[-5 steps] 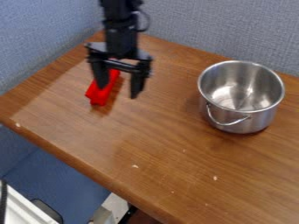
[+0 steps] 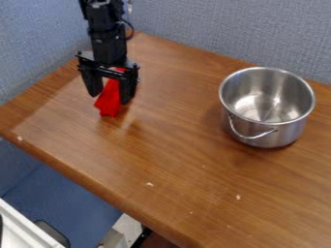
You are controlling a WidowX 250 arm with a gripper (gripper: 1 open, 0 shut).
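Note:
My black gripper is at the upper left, open, its fingers straddling a red object that lies on the wooden table. The red object is partly hidden behind the gripper, and I cannot tell whether the fingers touch it.
A steel pot with a wire handle stands at the right. Grey padded walls edge the table at the back and left. The middle and front of the table are clear. A blue floor area and white frame show at the lower left.
My gripper has moved slightly left over the red object and narrowed in view. The pot has stayed put.

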